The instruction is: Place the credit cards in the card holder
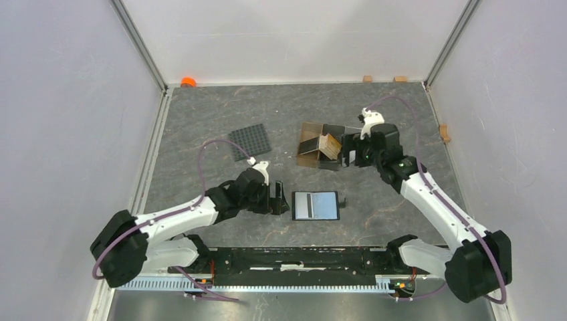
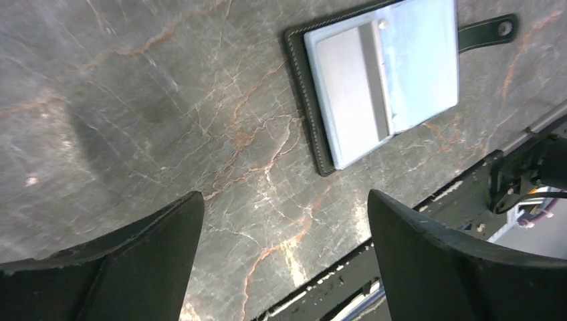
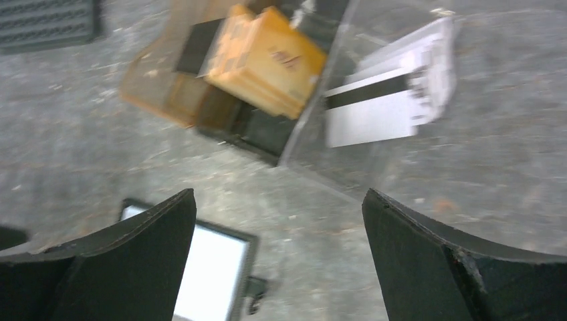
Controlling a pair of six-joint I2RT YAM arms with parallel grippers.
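Note:
The card holder (image 1: pixel 326 206) lies open and flat on the grey mat, its clear sleeves facing up; a pale card with a dark stripe (image 2: pixel 372 77) shows in the left sleeve. Just left of it stands my left gripper (image 1: pixel 278 198), open and empty. Farther back, white cards with a black stripe (image 3: pixel 374 97) lean in the clear right compartment of a three-part box. Gold cards (image 3: pixel 271 59) fill the middle compartment, and a black card (image 3: pixel 198 47) is in the left one. My right gripper (image 1: pixel 351 150) is open over the box's right part, holding nothing.
A dark ridged pad (image 1: pixel 250 142) lies left of the box. The holder's strap (image 2: pixel 488 33) sticks out on its right side. Along the front edge runs a black rail (image 1: pixel 294 259). The mat is bare at the far left and back.

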